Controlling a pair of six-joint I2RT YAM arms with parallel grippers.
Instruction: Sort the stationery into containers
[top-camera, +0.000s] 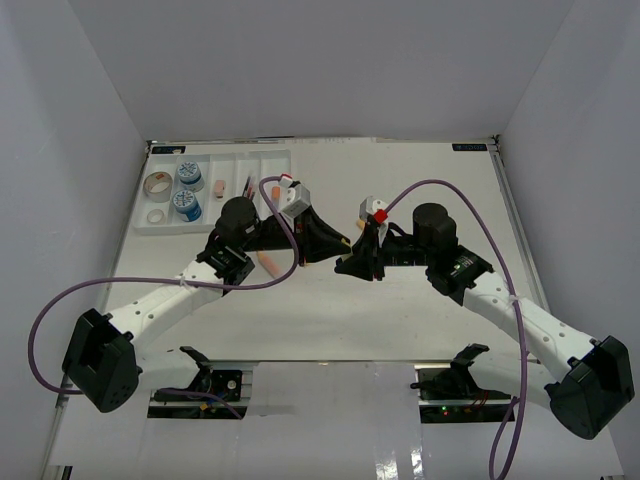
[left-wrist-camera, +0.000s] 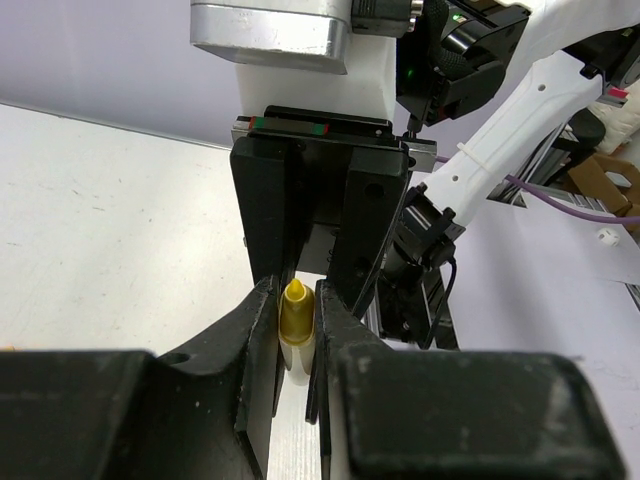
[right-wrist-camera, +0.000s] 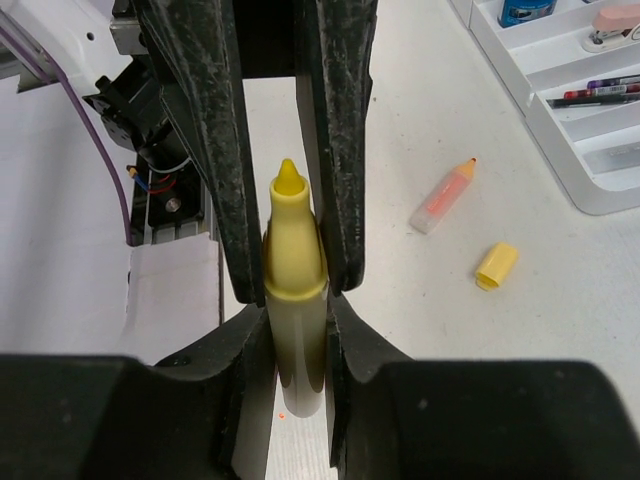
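Note:
Both my left gripper and my right gripper are shut on one yellow-and-white marker, meeting above the table's middle. In the right wrist view, this yellow marker stands roughly upright between both pairs of fingers, its pointed yellow end up and its white end lower. The left wrist view also shows the marker's yellow end between the fingers. On the table lie an orange marker and a short yellow piece, like a cap. The white compartment tray sits at the back left.
Inside the tray are a tape roll, two blue-lidded jars, a pink stapler and several pens. Both arms crowd the table's centre. Bare table shows at the back right and in front.

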